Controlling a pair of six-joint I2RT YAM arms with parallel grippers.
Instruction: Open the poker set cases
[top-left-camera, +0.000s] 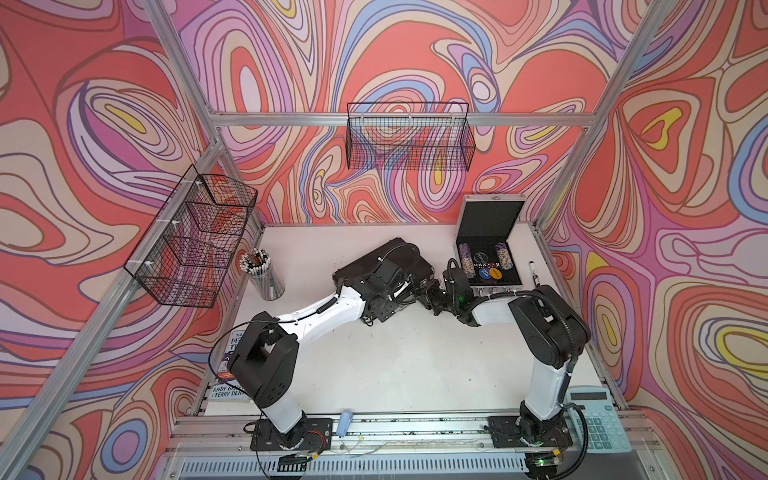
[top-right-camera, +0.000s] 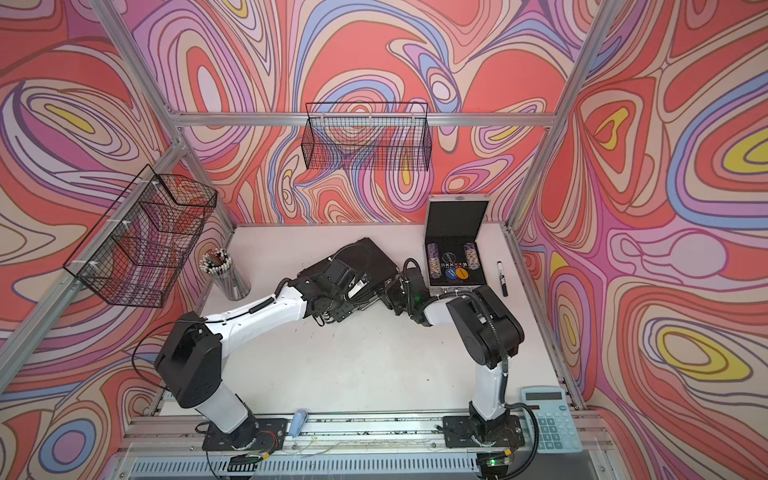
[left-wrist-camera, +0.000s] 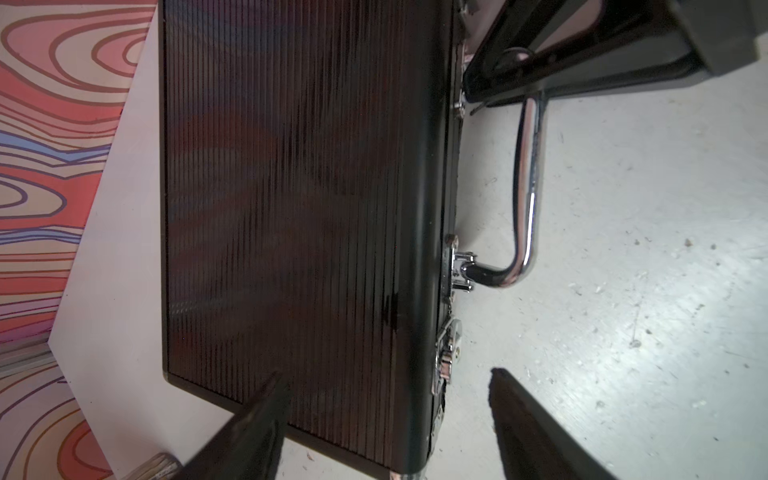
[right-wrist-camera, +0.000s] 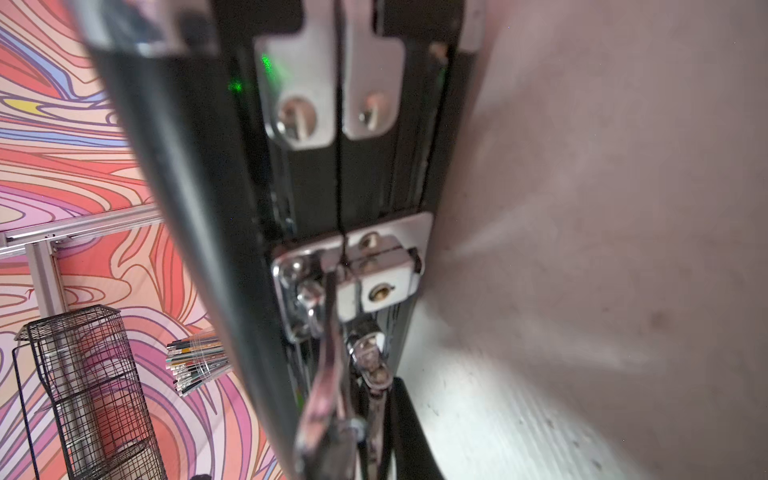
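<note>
A closed black poker case (top-left-camera: 360, 268) with a ribbed lid lies slantwise on the table, its silver latch (left-wrist-camera: 446, 360) and chrome handle (left-wrist-camera: 524, 188) along the front edge. My left gripper is part open at the case's left front corner, one finger over the lid and one past the front edge, with nothing held between them. At the handle's far end, my right gripper (top-left-camera: 432, 297) is shut on the handle, though its fingertips are mostly hidden. A keyed latch (right-wrist-camera: 384, 280) shows close up in the right wrist view. The second case (top-left-camera: 488, 260) stands open, showing chips, dice and round buttons.
A cup of pencils (top-left-camera: 268, 280) stands at the left rear. Right of the open case lies a marker (top-left-camera: 534, 273); a calculator (top-left-camera: 598, 420) is at the front right and books (top-left-camera: 232, 392) at the front left. The front middle of the table (top-left-camera: 400, 368) is clear.
</note>
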